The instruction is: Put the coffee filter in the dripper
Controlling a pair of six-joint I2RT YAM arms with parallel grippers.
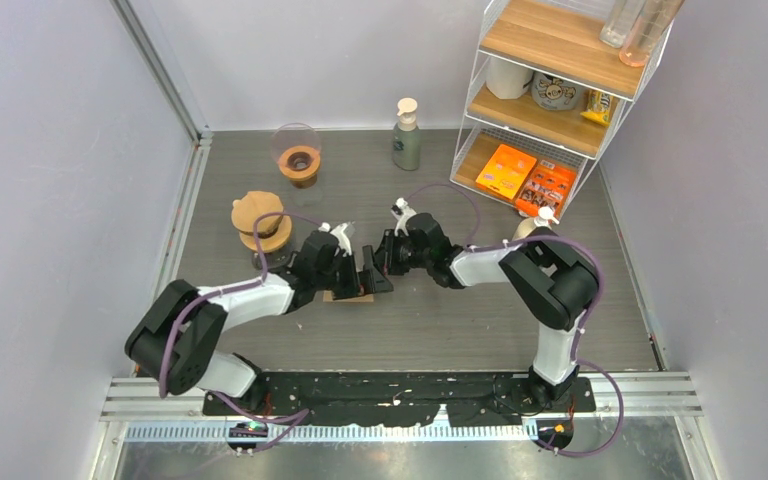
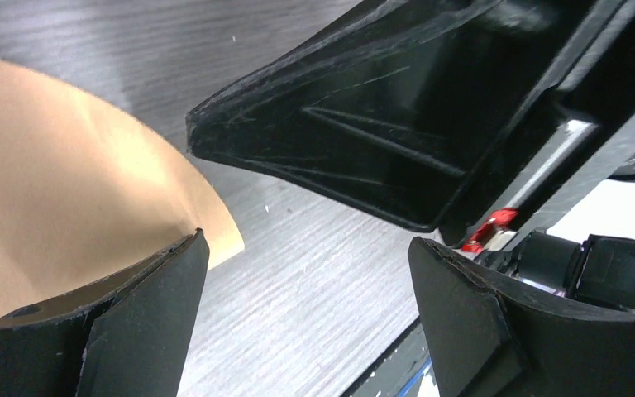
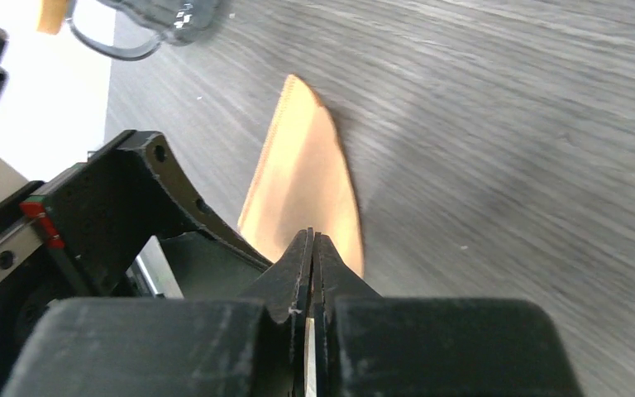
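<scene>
A tan paper coffee filter (image 1: 348,298) lies on the table between my grippers, partly hidden by them in the top view; its flat body shows in both wrist views (image 2: 83,190) (image 3: 298,182). My left gripper (image 1: 364,278) is open over it, one fingertip on or just above the paper. My right gripper (image 1: 390,262) is shut, its tips at the filter; whether paper is pinched between them is hard to tell. The dripper, a clear cone (image 1: 295,135) on a wooden collar (image 1: 300,175), stands at the back left.
A lidded container (image 1: 255,212) with wooden parts stands left of my left gripper. A pump bottle (image 1: 406,150) is at the back, a shelf rack (image 1: 535,120) at the back right, another bottle behind the right arm. The front table is clear.
</scene>
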